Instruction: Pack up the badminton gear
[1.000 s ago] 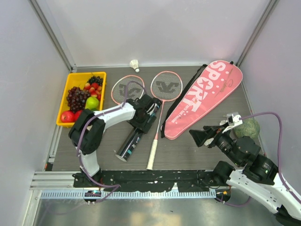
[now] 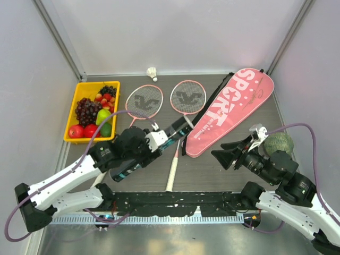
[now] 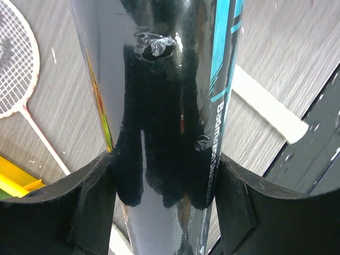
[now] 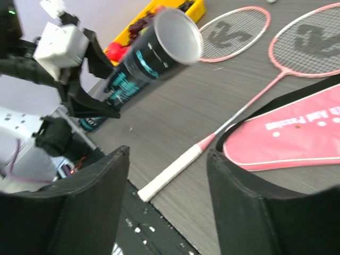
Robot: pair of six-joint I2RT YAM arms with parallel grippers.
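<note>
My left gripper (image 2: 154,150) is shut on a black shuttlecock tube (image 3: 164,106) with cyan print, raised above the table at a slant. My right gripper (image 2: 227,155) hangs open and empty over the table, right of the tube. Two rackets lie flat: one (image 2: 188,95) with its pink-and-white handle toward the front, the other (image 2: 144,100) partly hidden under my left arm. The pink SPORT racket bag (image 2: 234,106) lies at the right. A white shuttlecock (image 2: 151,73) sits at the back.
A yellow basket of fruit (image 2: 73,137) stands at the left. A green round object (image 2: 279,142) lies at the right, partly behind my right arm. Bare table shows between the racket handle and my right gripper. Walls enclose the sides and back.
My left gripper has lifted the tube off the table and moved it slightly toward the front left, its top end now nearer the bag. My right gripper has shifted only slightly.
</note>
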